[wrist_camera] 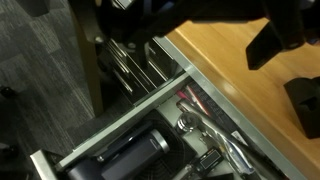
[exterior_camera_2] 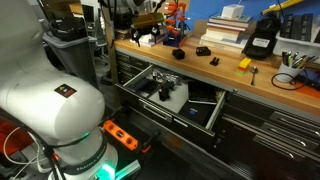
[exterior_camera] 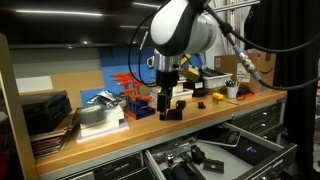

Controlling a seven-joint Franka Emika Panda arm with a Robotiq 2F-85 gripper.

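Observation:
My gripper (exterior_camera: 175, 92) hangs over the wooden counter (exterior_camera: 95, 150), near its front edge, with its fingers apart and nothing between them. In the wrist view one dark finger (wrist_camera: 277, 42) reaches in from the upper right. A small black object (exterior_camera: 175, 112) rests on the counter just below the gripper; a black thing (wrist_camera: 305, 103) also shows on the wood at the right of the wrist view. The open drawer (exterior_camera_2: 205, 122) below holds a dark cylindrical item (wrist_camera: 140, 155), metal tools (wrist_camera: 225, 145) and other dark objects.
Red racks (exterior_camera: 133, 95) and stacked books stand toward the back. A grey roll of tape sits on the left. A yellow item (exterior_camera_2: 244, 64) and a white pen cup (exterior_camera_2: 285, 73) stand farther along the counter. Bare wood lies between several small objects.

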